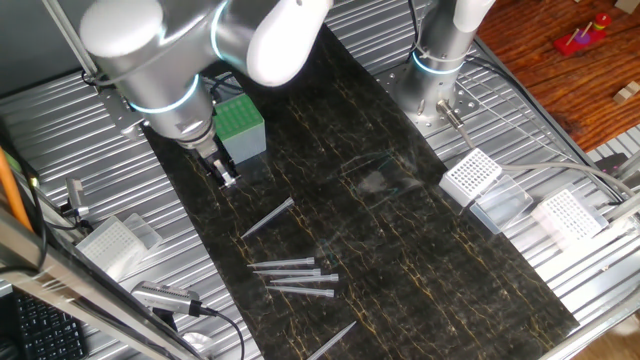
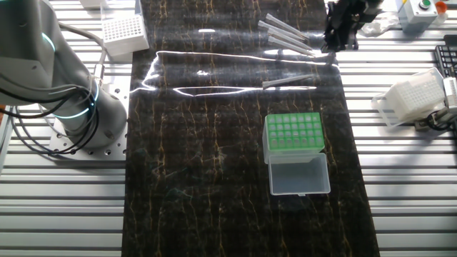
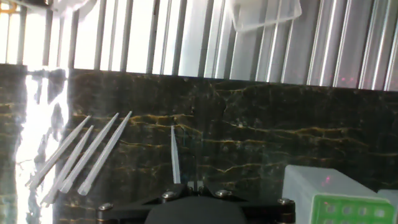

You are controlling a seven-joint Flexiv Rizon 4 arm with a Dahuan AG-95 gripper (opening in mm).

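Note:
My gripper [image 1: 228, 180] hangs near the left edge of the dark marble mat, beside the green-topped box [image 1: 240, 130]. In the wrist view its fingertips come together at the bottom centre, apparently shut, and nothing shows between them. A lone clear pipette tip [image 3: 175, 155] lies on the mat ahead of them, its lower end hidden by the gripper. Left of it is a group of several similar tips [image 3: 93, 155], side by side. Another tip [image 1: 332, 340] lies apart near the mat's lower edge. From exterior view 2, the box's green rack [image 2: 294, 131] shows rows of holes, and its clear lid [image 2: 300, 175] hangs open.
White racks [image 1: 470, 175] stand along the right side, with the base of my own arm [image 1: 440, 65] above them. Another white rack [image 1: 112, 248] sits left of the mat. The mat's middle [image 1: 380, 240] is mostly bare.

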